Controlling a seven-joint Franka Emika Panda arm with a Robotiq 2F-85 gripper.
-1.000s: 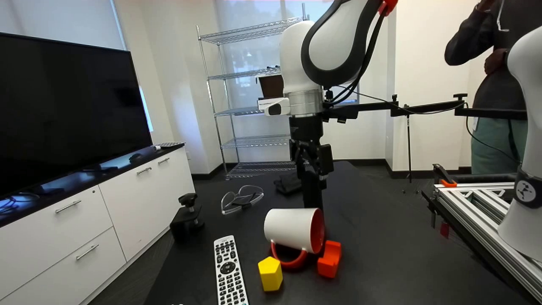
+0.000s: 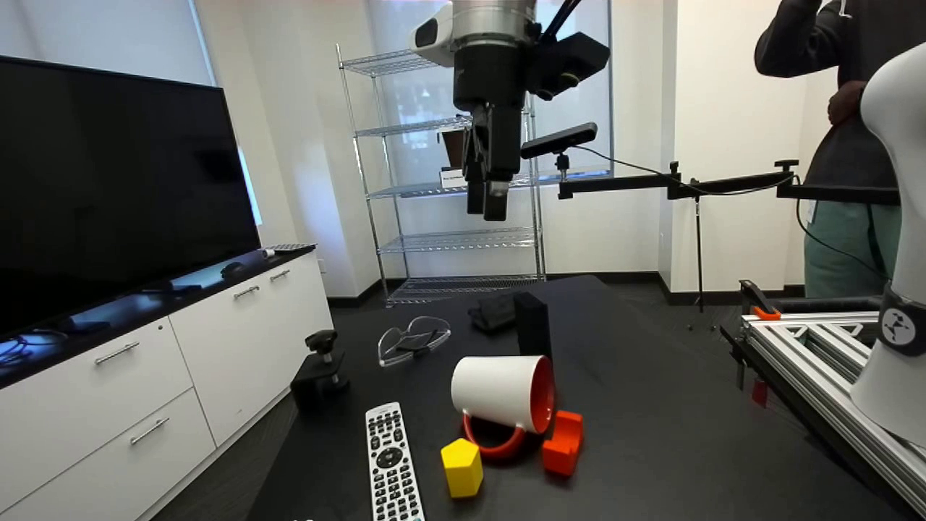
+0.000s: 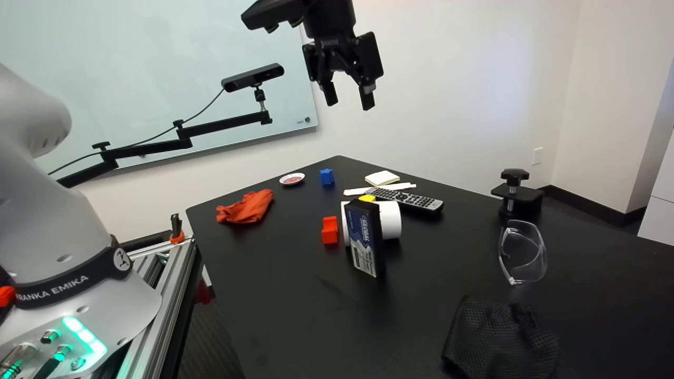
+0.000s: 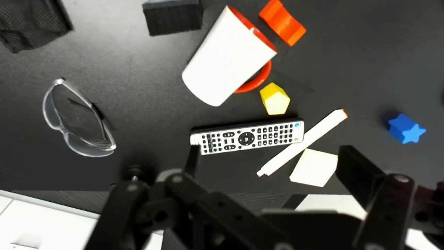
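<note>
High above the table, my gripper stands open with nothing between its fingers. Below it a white mug with a red inside and handle lies on its side. Close to the mug's handle sits a yellow pentagonal block, and an orange-red block is near its mouth. A black box with a blue and white label stands upright beside the mug in exterior view 2. The silver remote lies flat, a white marker-like stick beside its end. In the wrist view both fingers frame the lower part of the picture.
Clear safety glasses, a black mesh pouch and a black clamp occupy one side. Toward the other are a blue star block, white pad, orange cloth and small dish. The table's near-robot side is mostly bare.
My arm has risen well away from the black box, which stays upright on the table. The gripper has also shifted a little left in exterior view 1. The tabletop objects have not moved.
</note>
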